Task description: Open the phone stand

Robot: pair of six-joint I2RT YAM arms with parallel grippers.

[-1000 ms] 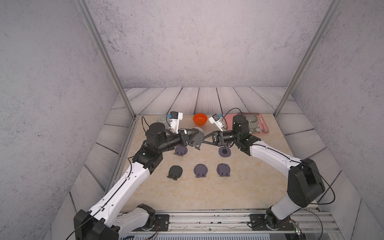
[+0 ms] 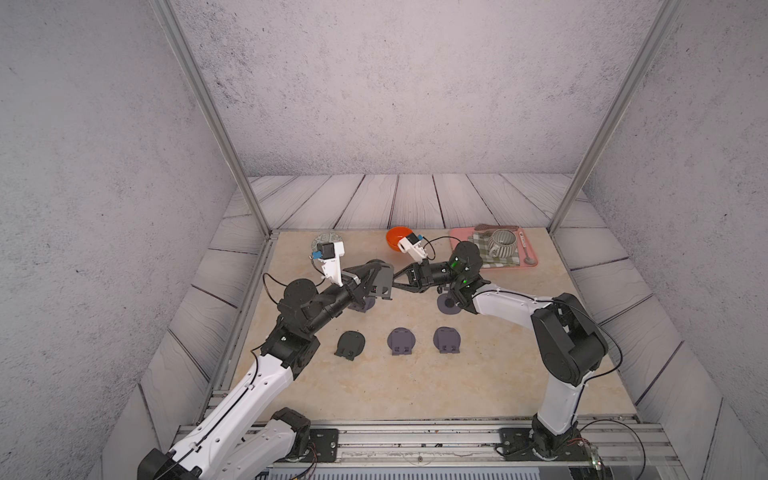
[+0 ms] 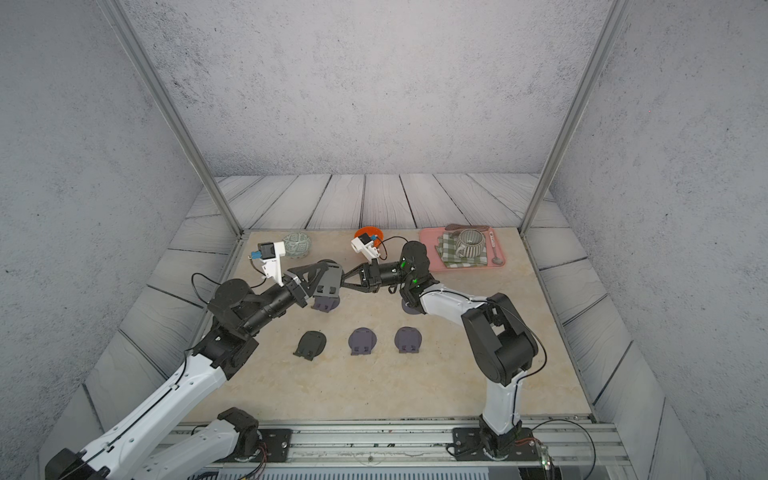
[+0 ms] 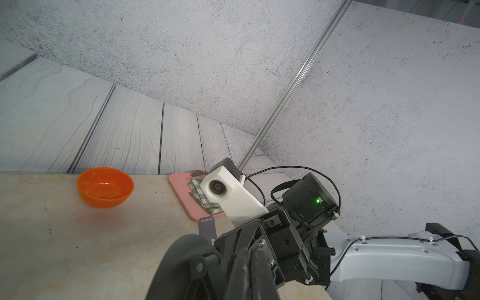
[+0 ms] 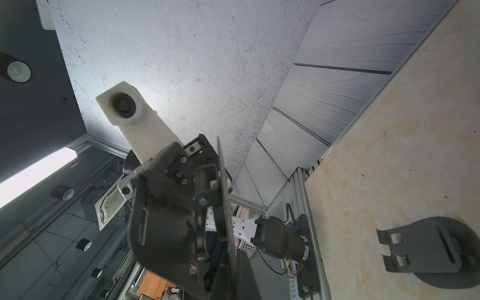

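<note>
Held up over the table is a dark grey phone stand (image 2: 382, 283). My left gripper (image 2: 373, 276) is shut on it from the left, and my right gripper (image 2: 397, 281) meets its right edge. Seen from the right wrist, the stand (image 5: 160, 225) has a broad slotted part, a hinge and a thin plate standing off at an angle; that plate's edge runs down between my shut right fingers. From the left wrist, the stand's rounded part (image 4: 182, 265) rises beside my shut left fingers (image 4: 240, 275); the exact grip points are partly hidden.
Several folded phone stands lie flat below, such as a black one (image 2: 349, 345) and purple-grey ones (image 2: 401, 341). At the back are an orange bowl (image 2: 399, 238), a glass bowl (image 3: 296, 245) and a pink tray (image 2: 525, 250). The table's front is clear.
Both arms have shifted slightly left with the stand, which has turned a little. The right fingers, spread apart near the stand's edge before, have closed in on it.
</note>
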